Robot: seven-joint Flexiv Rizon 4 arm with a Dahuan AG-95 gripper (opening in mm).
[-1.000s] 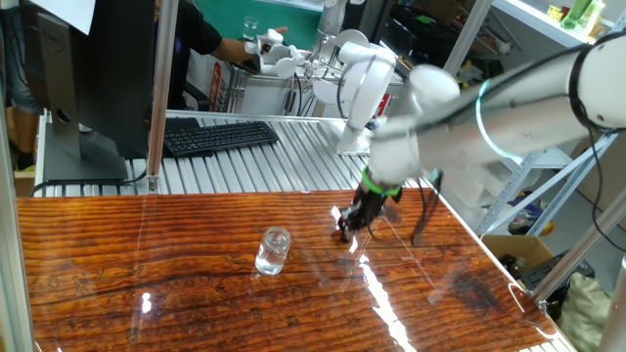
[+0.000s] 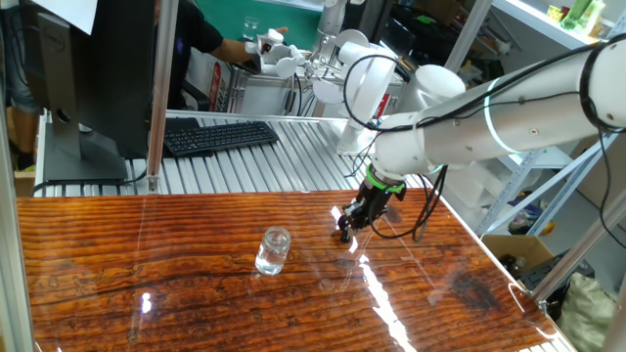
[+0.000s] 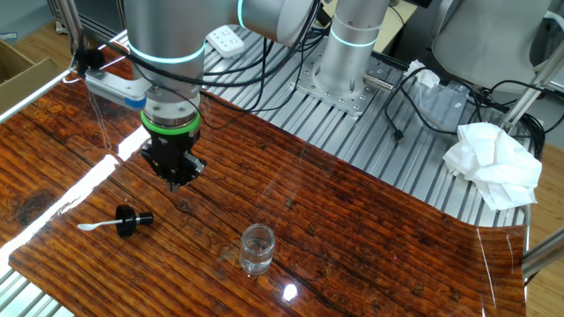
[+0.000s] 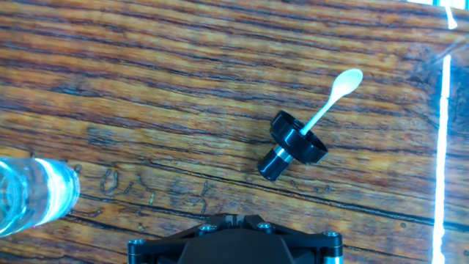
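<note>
A black knobbed lid (image 3: 126,221) with a white spoon (image 3: 99,224) fixed to it lies on its side on the glossy wooden table. In the wrist view, the lid (image 4: 297,141) is right of centre and its spoon (image 4: 330,99) points to the upper right. My gripper (image 3: 174,184) hangs above the table, apart from the lid. Its fingers look drawn together at the lower edge of the wrist view, with nothing seen between them. A clear glass jar (image 2: 273,251) with clear liquid stands upright and uncovered; in the wrist view, the jar (image 4: 33,194) is cut off at the left.
Behind the table, a keyboard (image 2: 221,138) and a monitor (image 2: 83,88) sit on the ribbed metal surface. Crumpled white tissue (image 3: 492,165) lies near a table corner. Much of the wooden surface around the jar is bare.
The arm was blurred by motion one second ago and its upper part has shifted slightly. The jar has stayed in place.
</note>
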